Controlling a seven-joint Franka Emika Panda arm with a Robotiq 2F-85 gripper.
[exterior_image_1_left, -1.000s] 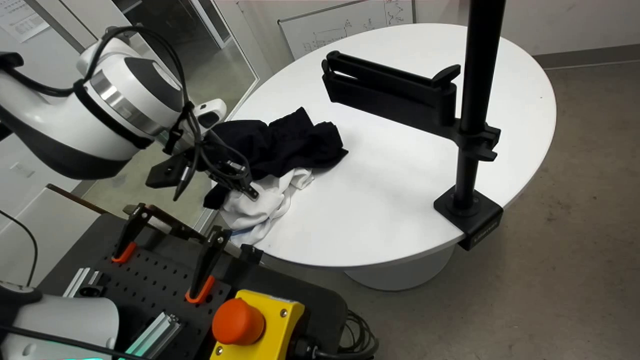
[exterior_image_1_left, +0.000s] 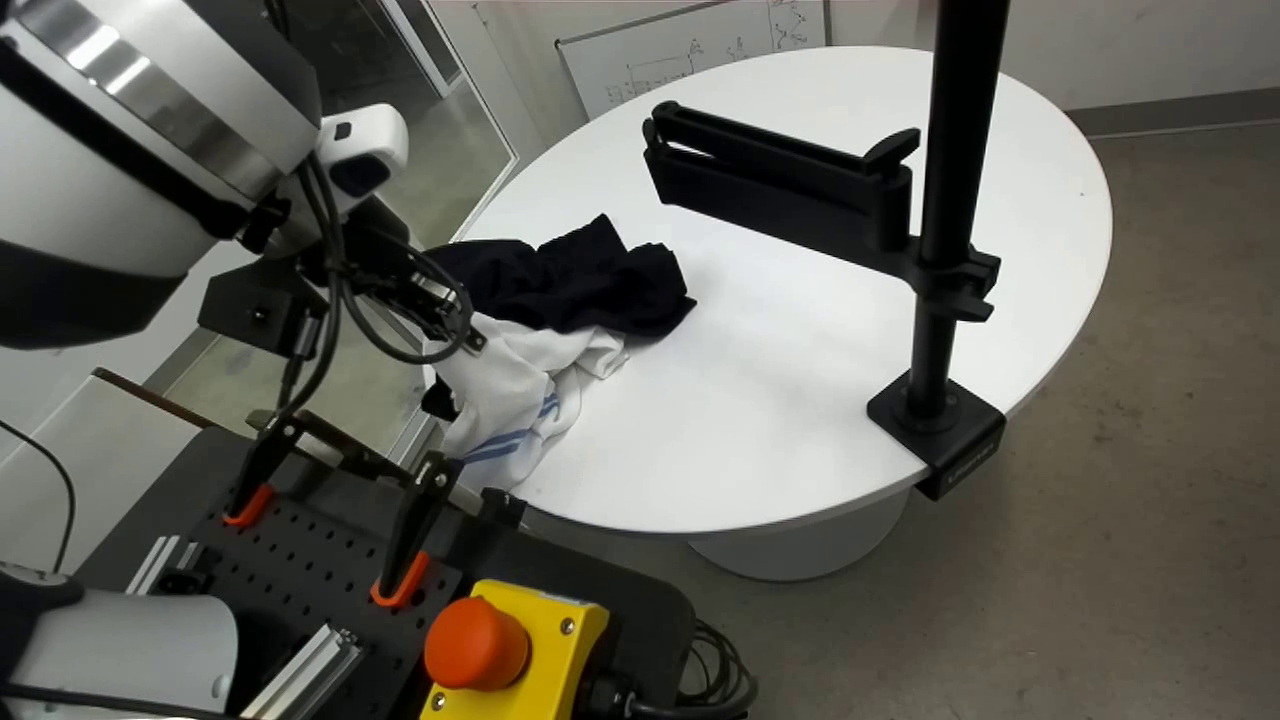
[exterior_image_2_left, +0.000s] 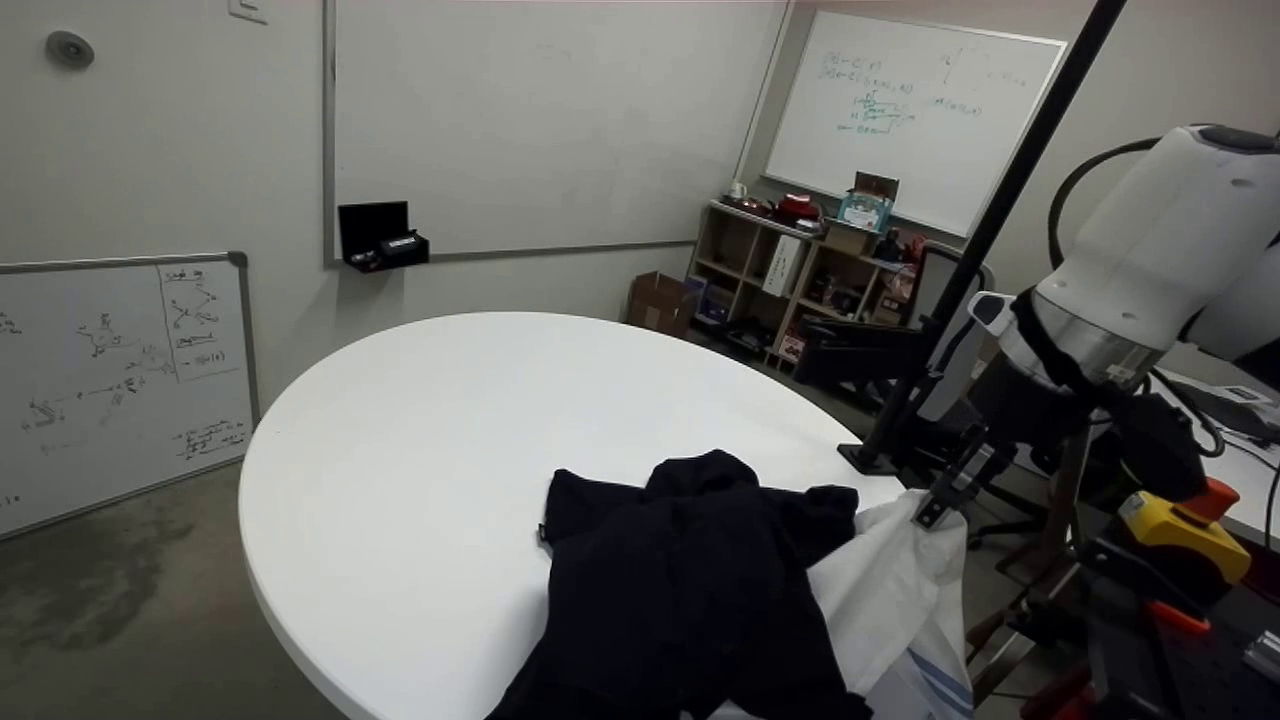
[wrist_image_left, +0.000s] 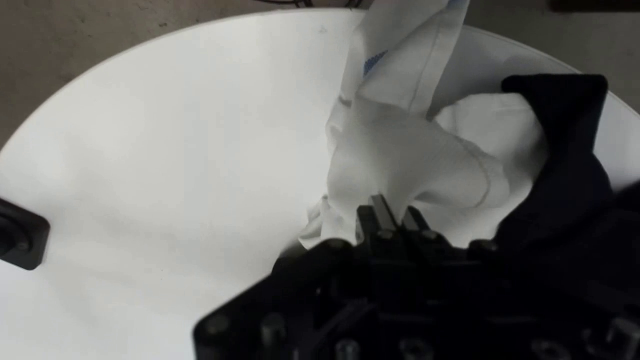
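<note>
My gripper (exterior_image_2_left: 931, 514) is shut on a fold of the white cloth (exterior_image_2_left: 894, 576), which is drawn up into a peak beneath the fingertips. Blue stripes mark the lower part of this cloth (exterior_image_1_left: 510, 414), whose rest trails down to the near edge of the round table. In the wrist view the white cloth (wrist_image_left: 408, 150) runs from between the fingers out toward the table's rim. A black garment (exterior_image_2_left: 684, 576) lies crumpled next to the white cloth and covers part of it.
A black post with a folding arm (exterior_image_1_left: 780, 180) is clamped at the edge of the white round table (exterior_image_1_left: 768, 408). The cart beside it carries orange-tipped clamps (exterior_image_1_left: 402, 582) and a yellow emergency-stop box (exterior_image_1_left: 540, 648). Much of the tabletop is bare.
My gripper has risen and moved left in exterior view 1, pulling the white cloth upward. More of its blue stripes now show. The black garment has hardly shifted.
</note>
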